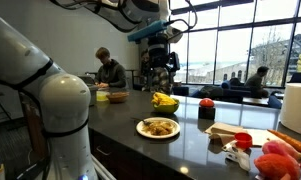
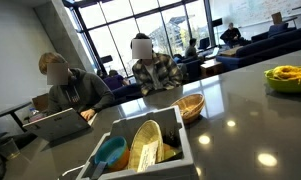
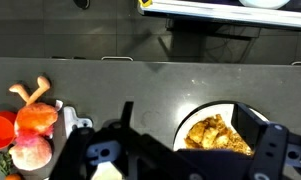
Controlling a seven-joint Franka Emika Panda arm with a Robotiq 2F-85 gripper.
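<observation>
My gripper shows in the wrist view with its two dark fingers wide apart and empty between them. Beneath it, to the right, lies a white plate [image 3: 181,134] of brownish food [image 3: 216,136], partly covered by the right finger. Exterior view 1 has the gripper [image 1: 158,84] pointing down, well above the counter and clear of the plate. Behind the plate stands a green bowl [image 1: 178,106] with something yellow [image 1: 164,99] in it.
An orange-red plush toy [image 3: 31,118] and a red cup [image 3: 2,127] lie at the wrist view's left. A grey bin [image 2: 187,146] holds bowls in exterior view 2. Two people sit behind the counter. Bare counter [image 3: 140,85] surrounds the plate's left side.
</observation>
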